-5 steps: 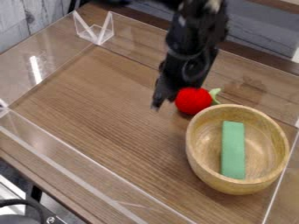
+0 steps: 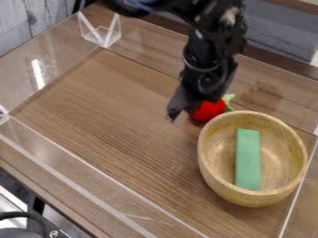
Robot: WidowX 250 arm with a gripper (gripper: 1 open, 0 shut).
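My gripper hangs above the wooden table in the upper middle, dark and angled down, beside a red pepper-like object with a green stem, which it partly hides. Whether anything sits between its fingertips is hard to see; it looks shut. A round wooden bowl at the lower right holds a green bar, just in front of the red object.
A white wire-like holder stands at the back left. The left and middle of the table are clear. A dark cable or ring lies at the lower left corner.
The gripper has shifted and turned, coming closer over the red object and covering more of it. The bowl and green bar have stayed in place.
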